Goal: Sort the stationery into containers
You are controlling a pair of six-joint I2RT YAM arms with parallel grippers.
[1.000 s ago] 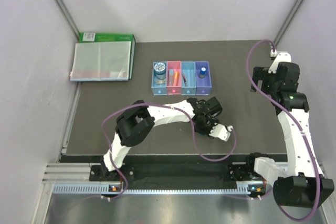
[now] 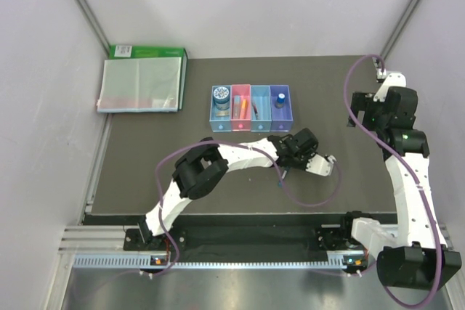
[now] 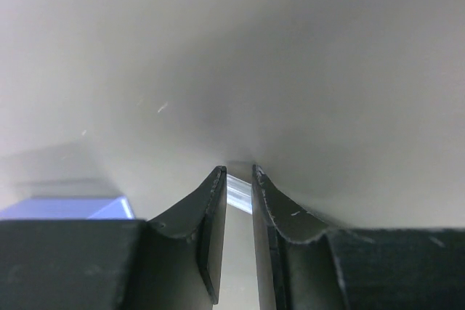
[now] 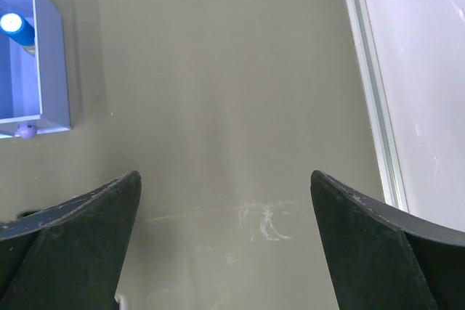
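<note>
My left gripper is low on the mat right of centre. In the left wrist view its fingertips nearly meet around a thin pale item; whether they grip it is unclear. A small slender item shows below it from above. The organizer's compartments hold a blue-lidded jar, orange and other sticks, a pen and a blue-capped bottle. My right gripper hangs at the right, open and empty.
A green board with a translucent sleeve lies at back left. The mat is clear at left and right. White walls border it.
My left arm has shifted right and slightly toward the back over the last second, uncovering the small item beneath it. My right arm is essentially still.
</note>
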